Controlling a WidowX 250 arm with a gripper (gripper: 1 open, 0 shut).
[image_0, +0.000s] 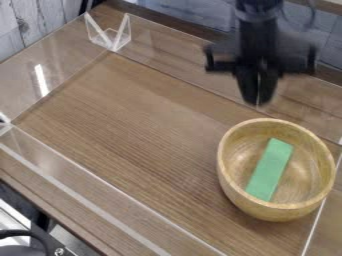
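Note:
A wooden bowl (238, 178) sits at the right of the table, with a green block (270, 172) lying inside it. My gripper (257, 88) is high above the bowl and slightly behind it, motion-blurred at the top right; whether its fingers are open or shut is unclear, and the block is apart from it.
The wooden table (114, 135) is clear across its middle and left. A clear plastic bracket (110, 32) stands at the back left. Dark cables show at the bottom left corner.

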